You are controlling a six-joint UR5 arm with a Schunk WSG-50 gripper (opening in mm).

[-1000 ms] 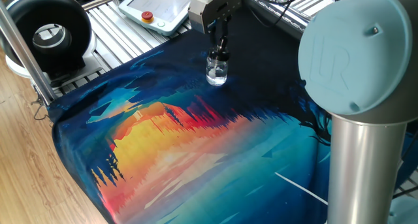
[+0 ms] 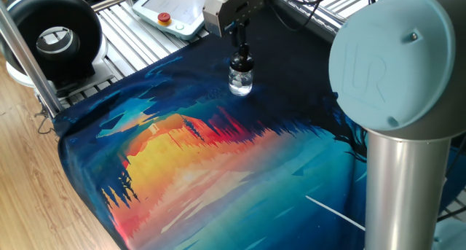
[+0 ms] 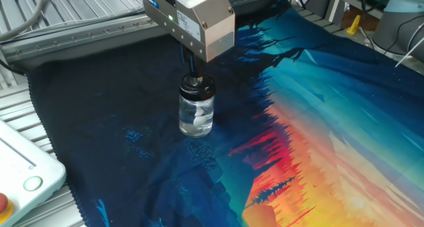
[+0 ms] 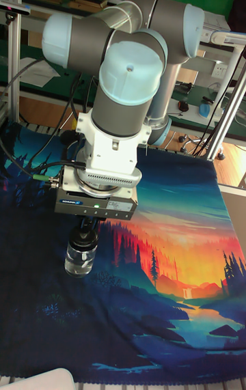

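Note:
A clear glass jar (image 2: pixel 241 81) with a black lid (image 3: pixel 197 87) stands upright on the dark part of the printed cloth, something pale and clear inside it. My gripper (image 3: pixel 194 80) points down over the jar, its dark fingers reaching the lid. From the front side, the jar (image 4: pixel 79 258) also shows right below the gripper body (image 4: pixel 97 204). The black fingers blend into the black lid. Whether they press on its sides or only stand around it cannot be told.
Colourful cloth (image 2: pixel 218 170) covers the table, with wide free room around the jar. A teach pendant with a red stop button (image 2: pixel 164 19) lies at the back left, near a round black device (image 2: pixel 54 42). A thin white strip (image 2: pixel 335 212) lies near the arm.
My gripper body has turned about its vertical axis and shifted slightly left in exterior view 1, so its fingers now look narrower. The jar stays in about the same place.

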